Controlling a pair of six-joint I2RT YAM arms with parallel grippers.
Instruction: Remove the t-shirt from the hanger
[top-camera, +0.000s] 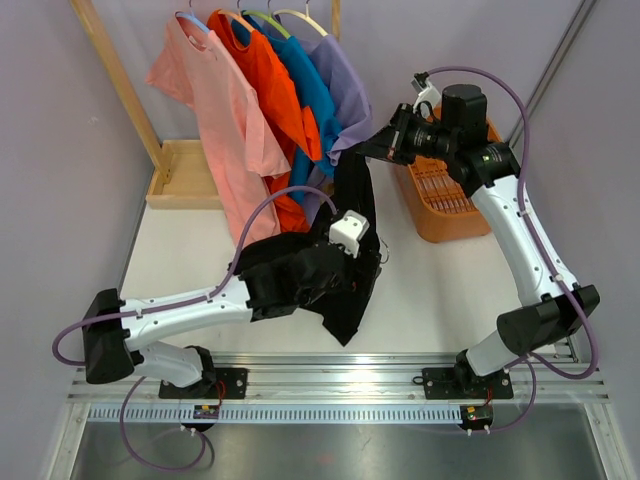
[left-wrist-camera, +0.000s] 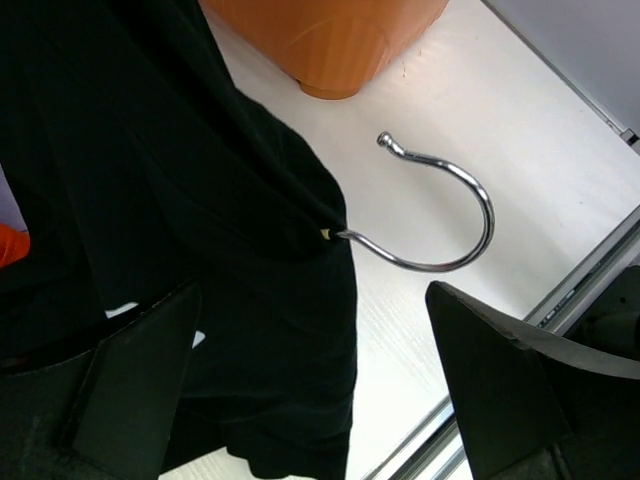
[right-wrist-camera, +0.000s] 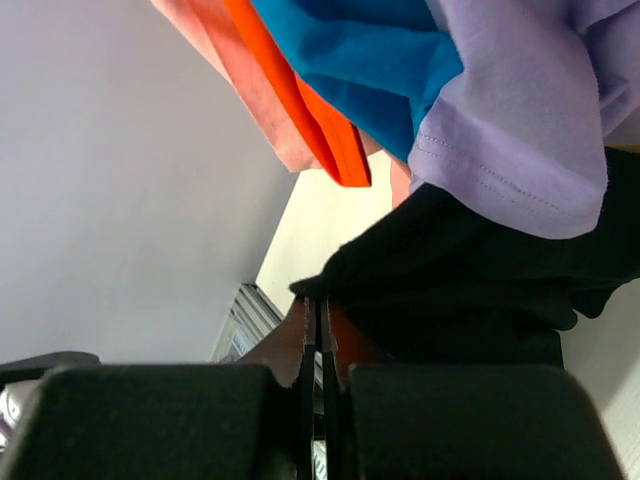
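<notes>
A black t-shirt lies on the white table, its upper part drawn up toward the hanging shirts. My right gripper is shut on a gathered edge of this black cloth, which stretches away from the fingertips in the right wrist view. The hanger's silver hook sticks out of the shirt's neck; its body is hidden inside the cloth. Over the shirt, my left gripper stands open, fingers apart, with the hook's base just beyond the gap. A white print on the shirt is partly covered by one finger.
Pink, orange, blue and purple shirts hang from a wooden rack. The purple one overlaps the black cloth near my right gripper. An orange basket stands at back right; bare table lies in front of it.
</notes>
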